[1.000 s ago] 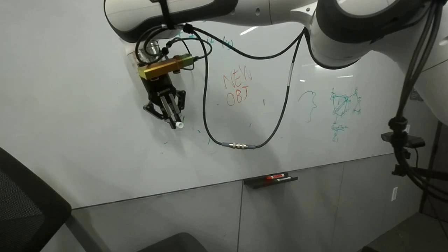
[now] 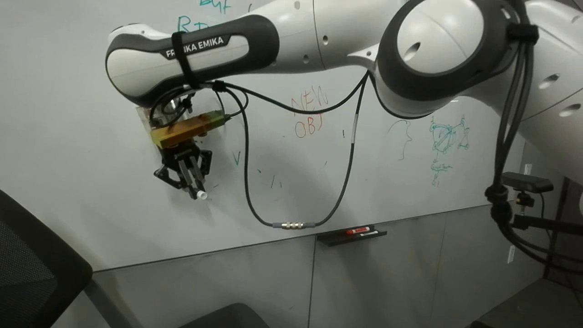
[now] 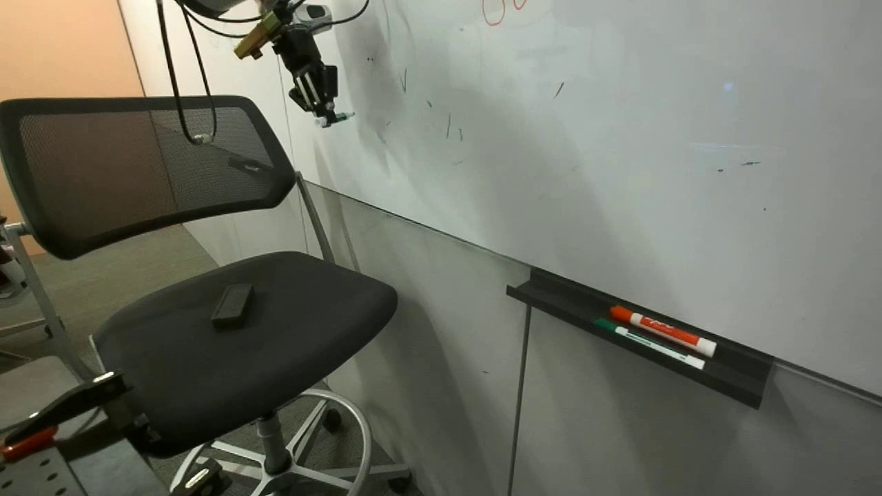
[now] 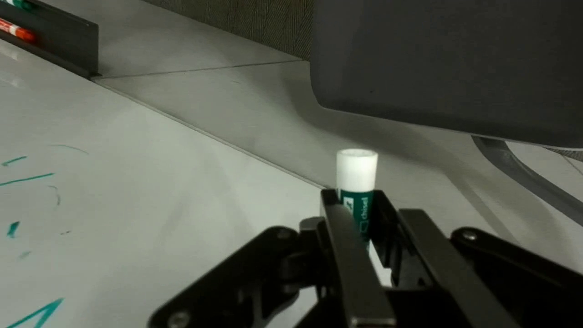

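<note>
My gripper [image 2: 197,195] is shut on a marker [image 4: 356,172] with a white end and a green label reading "chisel". In the wrist view the fingers hide much of its barrel. Seen from exterior view 2, the marker [image 3: 336,120] lies crosswise in the fingertips, its dark end pointing toward the whiteboard [image 3: 513,140]. Whether that end touches the board I cannot tell. Several short green strokes mark the board near the gripper, among them a green V-shaped mark [image 2: 236,158].
A black tray [image 3: 529,291] on the board's lower edge holds a red marker [image 3: 665,331] and a green-capped one [image 3: 653,344]. Below the gripper stands a black office chair [image 3: 322,331] with a dark block [image 3: 232,306] on its seat. A cable loop [image 2: 246,164] hangs from the arm.
My gripper has moved left and down in exterior view 1, still holding the marker. The green V-shaped mark, hidden behind the gripper before, now shows clear to its right.
</note>
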